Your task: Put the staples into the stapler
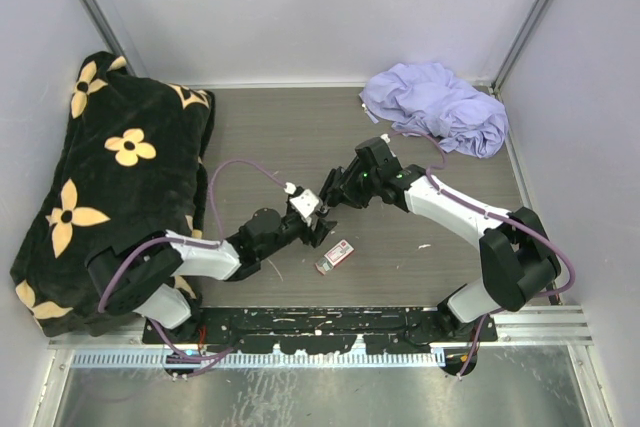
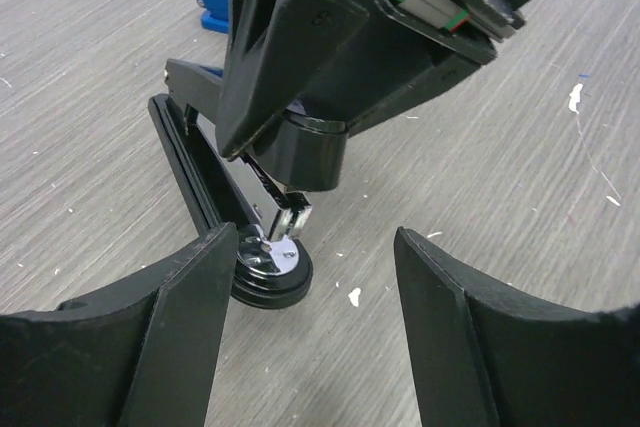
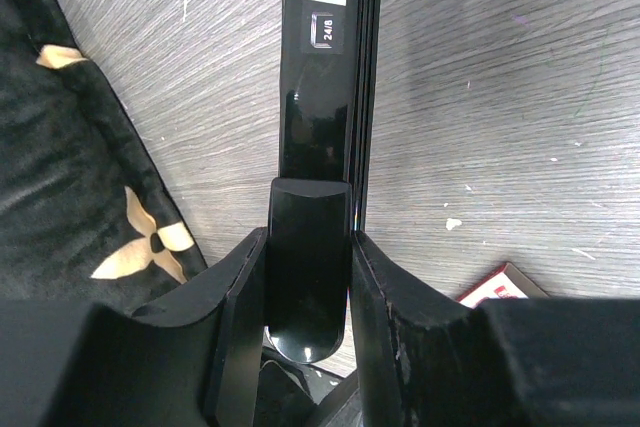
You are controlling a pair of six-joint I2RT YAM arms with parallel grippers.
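My right gripper is shut on the black stapler (image 3: 318, 97), whose end lies between its fingers. In the left wrist view the stapler (image 2: 190, 177) is held tilted over the table, with a metal channel visible at its near end. My left gripper stands open just short of that end, nothing clearly between its fingers. The staple box (image 1: 334, 257) lies on the table in front of the grippers, also partly visible in the right wrist view (image 3: 500, 287).
A dark flowered cushion (image 1: 100, 197) fills the left side. A lilac cloth (image 1: 435, 107) lies at the back right, with a small blue object (image 2: 215, 2) behind the right gripper. The table around the staple box is mostly clear.
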